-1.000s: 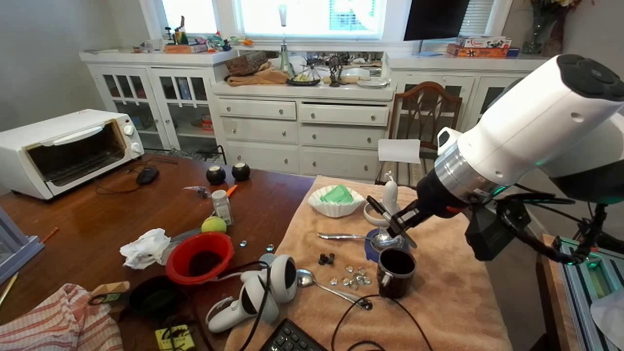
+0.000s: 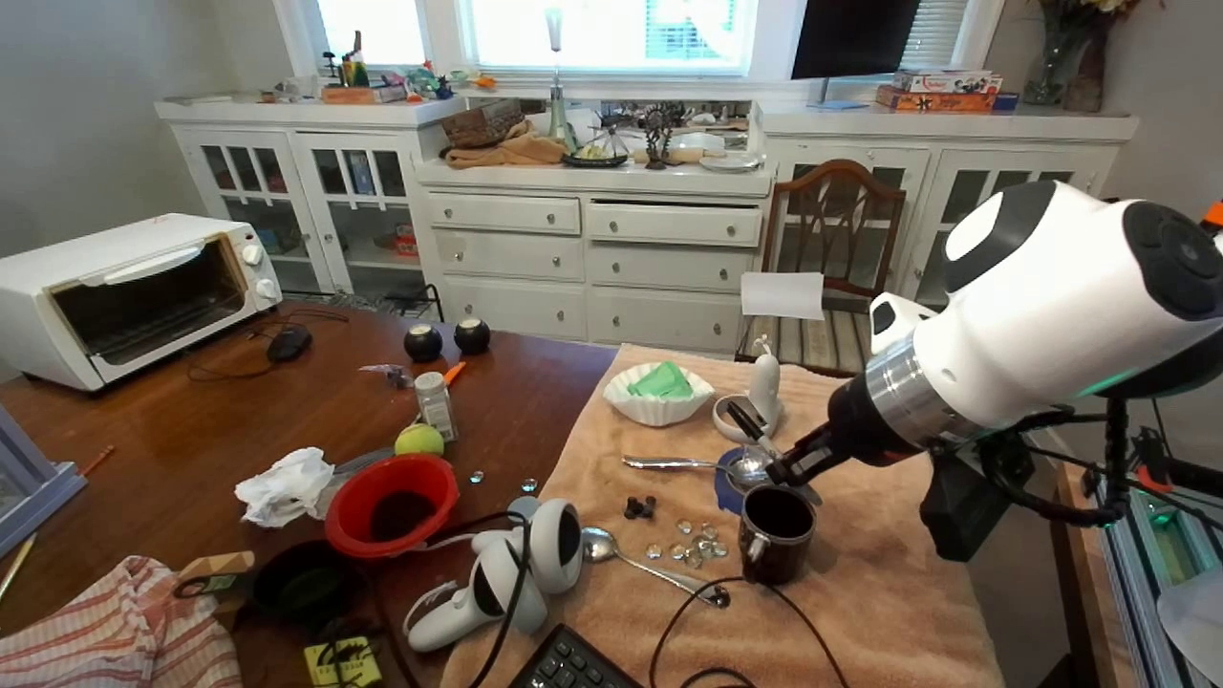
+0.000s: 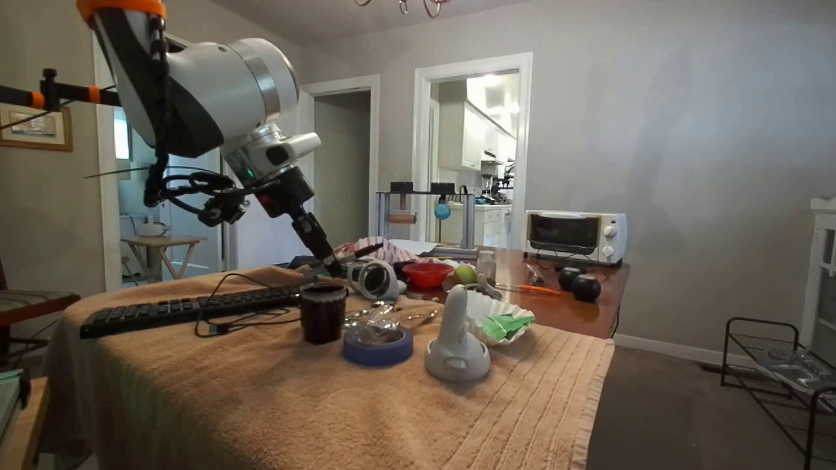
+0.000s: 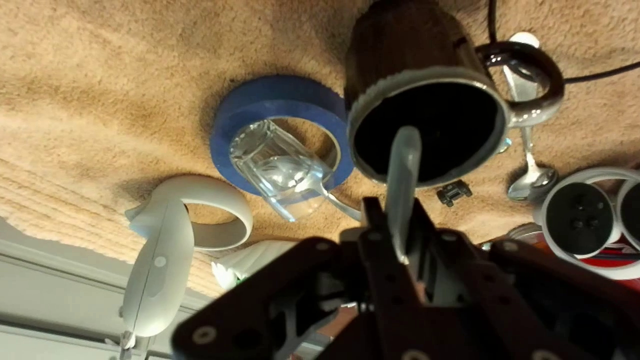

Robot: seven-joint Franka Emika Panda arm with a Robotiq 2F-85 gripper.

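My gripper [image 2: 782, 468] is shut on a slim pen-like marker, held crosswise. Its dark end [image 2: 742, 418] points up toward the back in exterior view 1, while a greyish end slants down toward the mug. That pale, translucent end [image 4: 403, 180] stretches from between the fingers across the mug's opening in the wrist view; whether it dips below the rim I cannot tell. The dark brown mug [image 2: 776, 550] stands upright on the towel, just below the gripper. In exterior view 2 the gripper [image 3: 335, 270] hangs slightly above and behind the mug [image 3: 322, 317].
Beside the mug lies a blue tape roll [image 4: 240, 102] with a clear glass [image 4: 270, 159] and a spoon on it. A white controller [image 4: 159, 264], glass beads [image 2: 694, 545], a second spoon [image 2: 659, 568] and a black cable [image 2: 820, 636] lie around. The towel's right side is clear.
My gripper has come down a little toward the mug with the marker still in it. The marker's pale end is lower, close by the mug's rim. The objects on the table look unmoved.
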